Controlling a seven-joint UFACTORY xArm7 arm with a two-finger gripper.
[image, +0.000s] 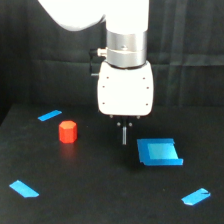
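Observation:
A white arm comes down from the top and ends in my gripper (124, 133), which hangs over the black table near the middle of the camera view. Its fingers are dark and thin, and only a small pale part shows at their end, so their opening cannot be made out. To the left, apart from the gripper, a red block (68, 132) sits on the table. Right of the gripper lies a light blue square (160, 152) bordered by darker blue tape.
Blue tape strips lie on the table at the back left (50, 115), the front left (24, 189) and the front right (196, 197). Bare black surface fills the front middle. A dark curtain (190, 60) hangs behind.

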